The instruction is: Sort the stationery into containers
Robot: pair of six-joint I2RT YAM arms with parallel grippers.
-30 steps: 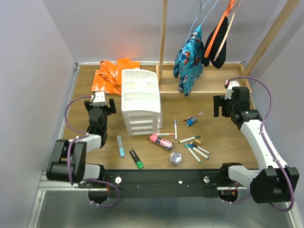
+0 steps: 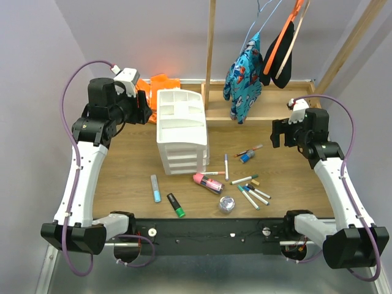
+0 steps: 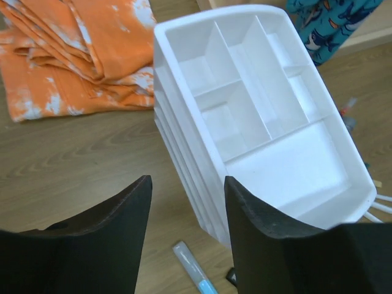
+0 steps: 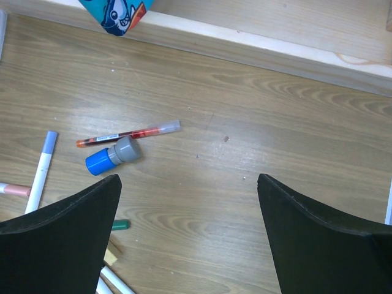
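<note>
A white organizer (image 2: pixel 182 133) with drawers and an open-topped tray of compartments stands left of the table's middle. My left gripper (image 2: pixel 146 107) hangs high to its left, open, and bare table, the organizer's side and the blue-grey case show between its fingers in the left wrist view. On the right, my right gripper is open above bare wood. Loose stationery lies on the table: a blue-grey case (image 2: pixel 155 188), a black and green marker (image 2: pixel 176 205), a pink-capped bottle (image 2: pixel 209 182), a round clear container (image 2: pixel 226 204), several pens (image 2: pixel 248 196), a blue item (image 4: pixel 112 155) and a red pen (image 4: pixel 128 135).
Orange cloth (image 3: pixel 73 58) lies folded behind the organizer on the left. A wooden frame (image 2: pixel 257 105) runs along the back, with a blue patterned bag (image 2: pixel 244 76) and a black cap (image 2: pixel 277 58) hanging over it. The table's right side is clear.
The left arm has risen from low beside the organizer, extended upward and swung its gripper back toward the organizer. The right gripper has shifted slightly left. The stationery has stayed put.
</note>
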